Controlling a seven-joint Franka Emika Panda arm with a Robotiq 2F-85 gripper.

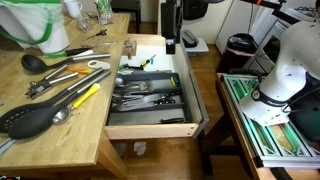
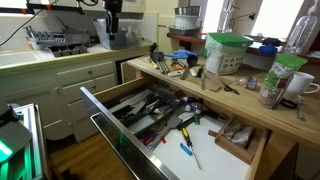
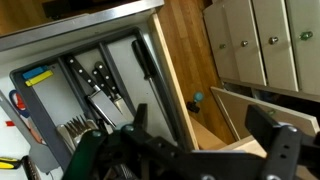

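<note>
My gripper (image 1: 170, 45) hangs in the air above the far part of the open drawer (image 1: 150, 131), empty. In exterior view 2 the gripper (image 2: 112, 28) is high at the upper left, well clear of the drawer's contents. Looking down in the wrist view, the fingers (image 3: 137, 120) are spread wide at the bottom, so the gripper is open. Below, a grey tray holds dark-handled knives (image 3: 110, 85), a long black-handled utensil (image 3: 148, 65) and forks (image 3: 75, 128). The drawer's white section has a yellow-and-black tool (image 2: 186, 135) lying in it.
Black ladles and spatulas (image 1: 35, 117) and a yellow-handled tool (image 1: 84, 97) crowd the wooden counter beside the drawer. A green-and-white container (image 2: 228, 50) stands on it. Floor (image 1: 165, 160) shows in front of the drawer.
</note>
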